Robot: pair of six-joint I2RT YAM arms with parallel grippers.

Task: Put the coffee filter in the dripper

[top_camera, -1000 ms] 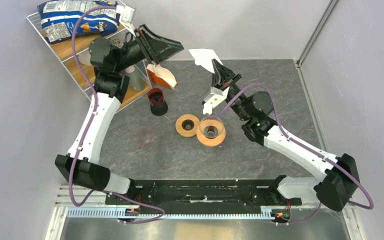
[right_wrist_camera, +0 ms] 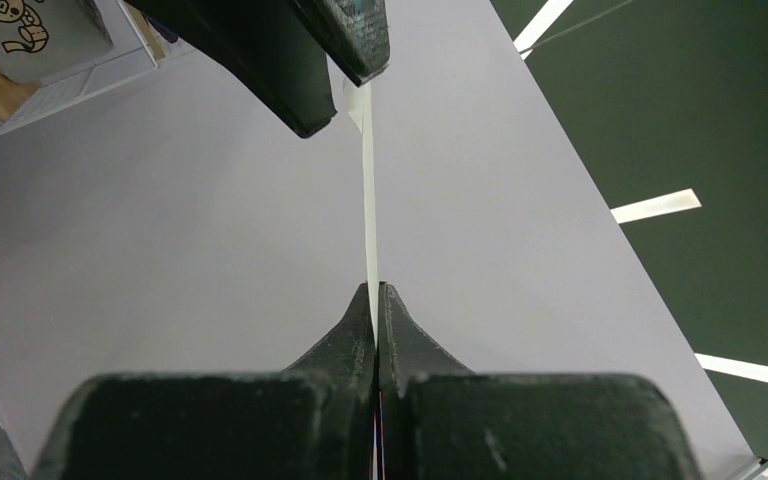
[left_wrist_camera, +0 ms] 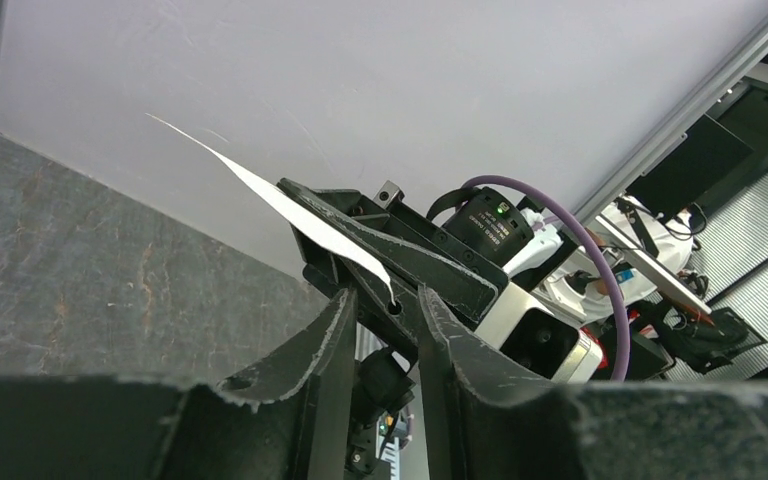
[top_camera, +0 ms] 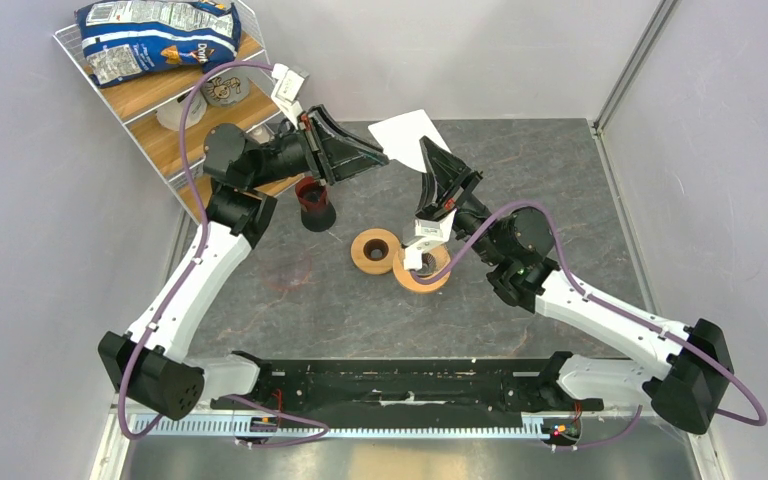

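Observation:
A white paper filter is held upright by my right gripper, which is shut on it; from the wrist views it appears edge-on as a thin strip. My left gripper is beside the filter at its left, fingertips close to it; in the left wrist view its fingers look slightly apart, with the filter beyond them. The dripper on a wooden stand sits below the right gripper, partly hidden by it.
A second wooden ring and a dark red-rimmed container stand on the grey worktop. A shelf with a blue bag and mugs fills the back left. The right of the worktop is clear.
My left gripper has moved right toward the filter. My right gripper, holding the filter, has shifted toward the front.

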